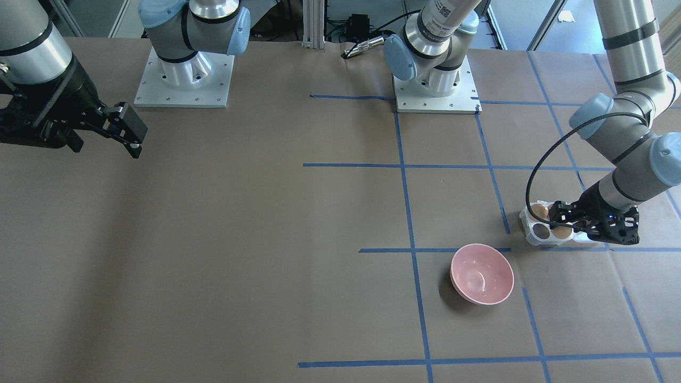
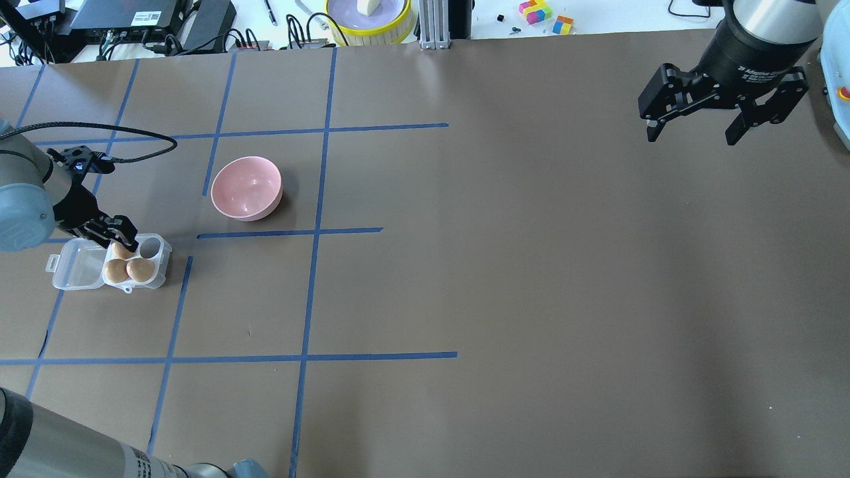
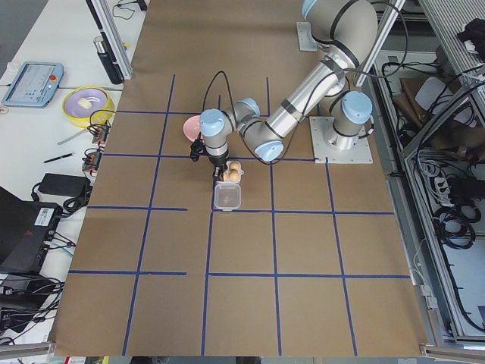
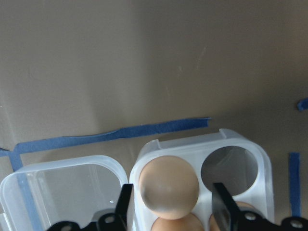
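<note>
In the left wrist view my gripper is open over a clear egg carton [image 4: 262,178], its fingers either side of an egg [image 4: 168,187] in the upper left well. Two more eggs show below it; the upper right well [image 4: 228,168] is empty. The carton's open lid [image 4: 62,187] lies to the left. Whether the fingers touch the egg I cannot tell. In the top view the arm's gripper [image 2: 119,235] hangs over the carton's far side, partly covering it. A pink bowl [image 2: 247,188] sits apart from the carton on the table.
Another black gripper [image 2: 701,119] hangs at the far right of the top view. Other arm bases stand along the table edge. The middle of the taped table [image 2: 518,263] is clear.
</note>
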